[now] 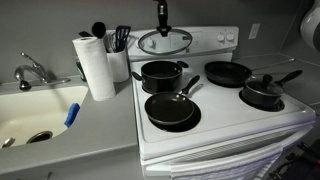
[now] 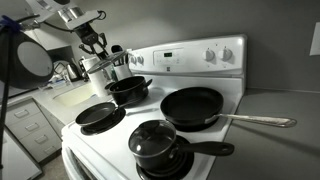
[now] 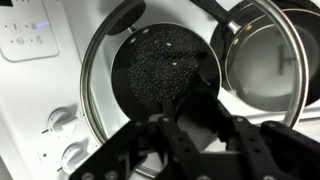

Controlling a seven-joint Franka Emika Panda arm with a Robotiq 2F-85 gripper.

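Note:
A clear glass lid (image 1: 166,42) with a metal rim hangs in the air over the stove, and my gripper (image 1: 162,24) is shut on its dark knob. Below it, on the rear left burner, stands a black two-handled pot (image 1: 161,75) without a cover. Through the glass in the wrist view, the pot (image 3: 165,65) shows a dark, grainy filling. The lid's rim (image 3: 88,75) circles well outside the pot there, with a clear height gap seen in exterior view 1. My fingers partly hide the knob.
A black frying pan (image 1: 170,109) sits just in front of the pot. Another pan (image 1: 228,73) and a lidded saucepan (image 1: 263,92) occupy the right burners. Paper towels (image 1: 96,68) and a utensil holder (image 1: 119,65) stand left of the stove.

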